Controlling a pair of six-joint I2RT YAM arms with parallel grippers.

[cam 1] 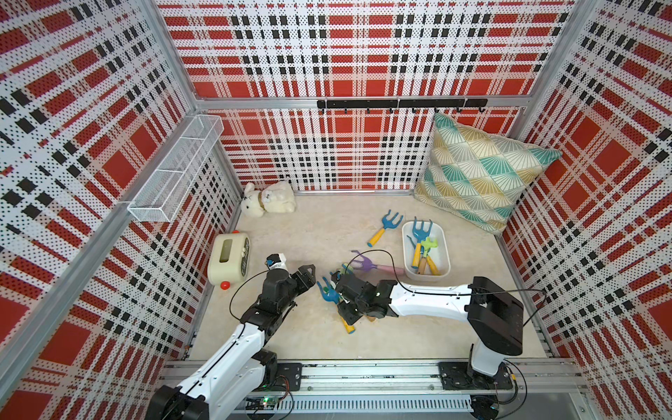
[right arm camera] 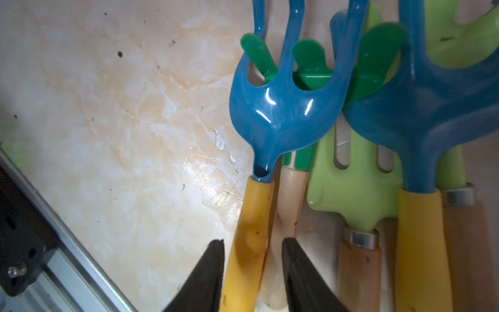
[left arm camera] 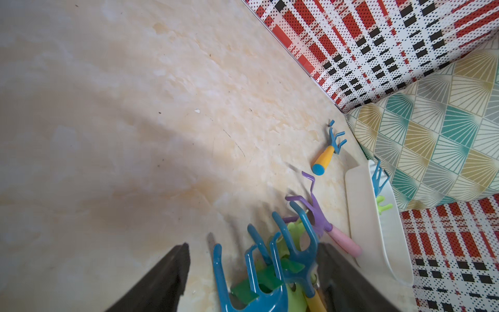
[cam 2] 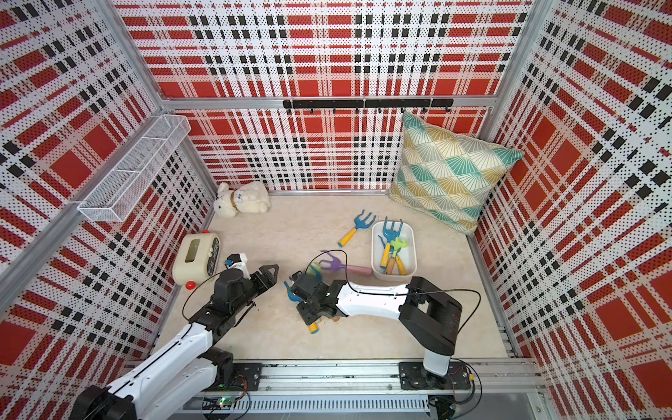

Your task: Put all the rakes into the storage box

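Several rakes lie in a loose pile at mid-table. In the right wrist view a blue rake (right arm camera: 280, 109) with a yellow handle (right arm camera: 247, 244) is leftmost. Partly under it is a green tool with a pale wooden handle (right arm camera: 288, 208). My right gripper is over these two handles, its fingertips apart with them showing in the gap; a firm hold cannot be made out. My left gripper stands open and empty, left of the pile. The white storage box (cam 1: 446, 266) holds blue and green rakes (cam 1: 421, 229).
A purple rake (left arm camera: 319, 218) lies between pile and box. Another blue rake (cam 1: 390, 220) rests behind, left of the box. A cushion (cam 1: 483, 175), a plush toy (cam 1: 276, 198) and a cream toaster-like toy (cam 1: 229, 259) stand around the edges. Table between the plush toy and the pile is bare.
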